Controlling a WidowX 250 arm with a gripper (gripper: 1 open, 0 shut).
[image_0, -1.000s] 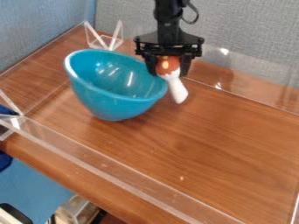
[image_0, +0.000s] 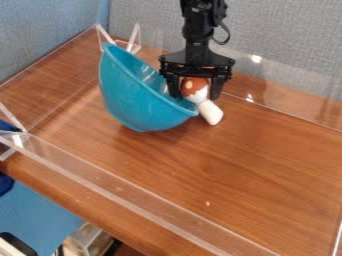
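Note:
A black gripper (image_0: 197, 75) hangs from the top, its fingers around an orange-and-white object (image_0: 206, 106) with a white stem pointing down toward the front right; whether they grip it cannot be told. A turquoise bowl (image_0: 131, 95) is steeply tilted just left of the gripper, against the object, its near side low on the wooden surface (image_0: 227, 180).
Clear plastic walls edge the wooden surface along the back and front left. Clear plastic brackets (image_0: 114, 40) stand behind the bowl. A dark blue item (image_0: 6, 130) lies off the left edge. The right and front of the surface are clear.
The bowl has tipped further, its far rim rising and shifting right. The gripper and orange-and-white object have moved slightly.

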